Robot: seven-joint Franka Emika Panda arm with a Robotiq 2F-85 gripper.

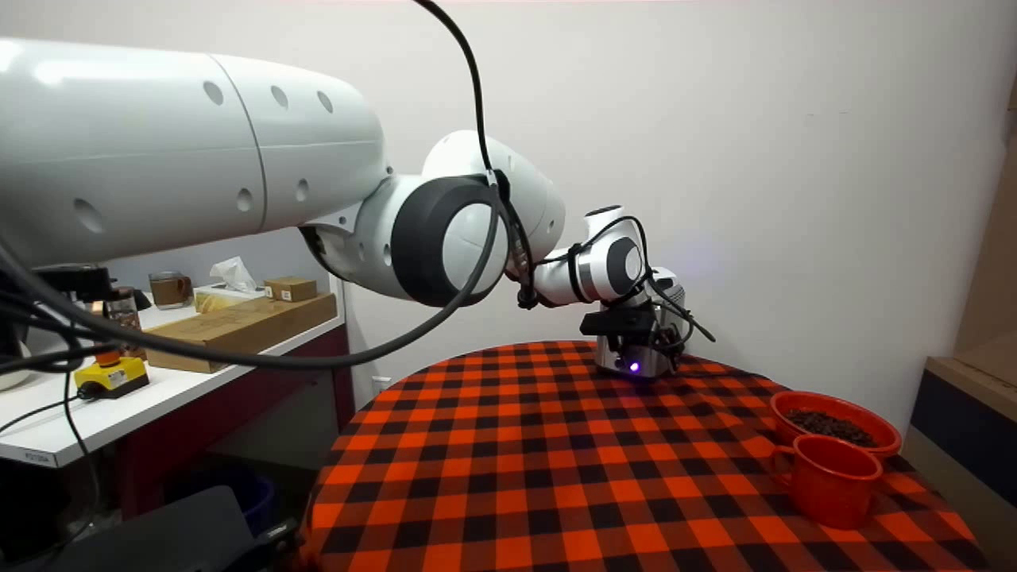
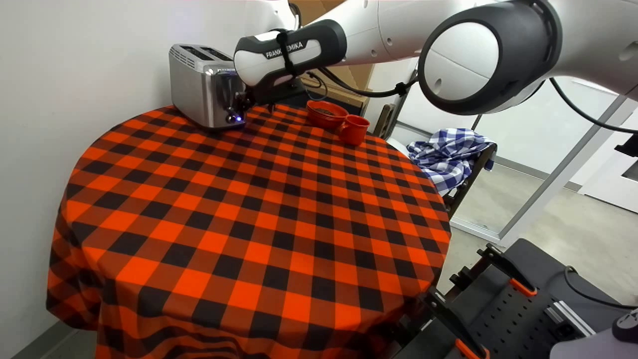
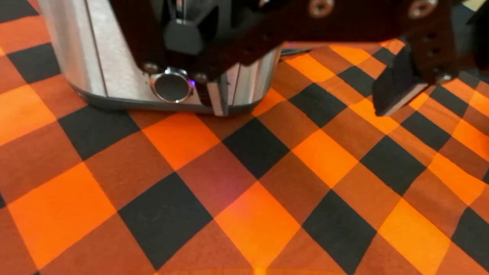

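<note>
A silver two-slot toaster (image 2: 194,84) stands against the wall at the far side of the table. In the wrist view, its dial (image 3: 172,87) and dark lever (image 3: 182,36) show on the end facing me. My gripper is open, its fingers wide apart with the tablecloth and part of the toaster's end visible between them. One finger (image 3: 220,97) overlaps the toaster's end just right of the dial; whether it touches cannot be told. The other finger (image 3: 396,87) is out to the right over the cloth. In exterior view 1, my arm hides much of the toaster.
A red bowl (image 1: 882,435) of dark brown bits and a red mug (image 1: 829,491) stand close together by the table's edge. The checked tablecloth (image 2: 239,239) is otherwise clear. A cable (image 1: 703,327) hangs from the wrist near the toaster.
</note>
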